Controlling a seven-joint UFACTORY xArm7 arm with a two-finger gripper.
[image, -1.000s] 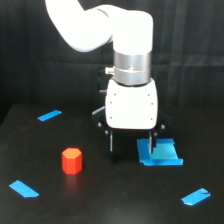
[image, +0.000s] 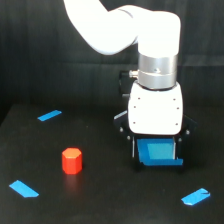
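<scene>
Right of the middle in the camera view, my gripper (image: 157, 153) points straight down over a blue block (image: 160, 157). The fingers are apart, with a thin dark finger to the left of the block and another near its right side. The block's upper part is hidden behind the white gripper body, and contact between fingers and block cannot be made out. A red hexagonal block (image: 72, 161) stands on the dark table at left, well away from the gripper.
Flat blue strips lie on the dark table: one at the back left (image: 50, 115), one at the front left (image: 24, 189) and one at the front right (image: 196, 197). Bare table stretches between the red block and the gripper.
My gripper has moved right, from left of the blue block to above it, with the fingers still apart. The blue block, red block and strips look unmoved.
</scene>
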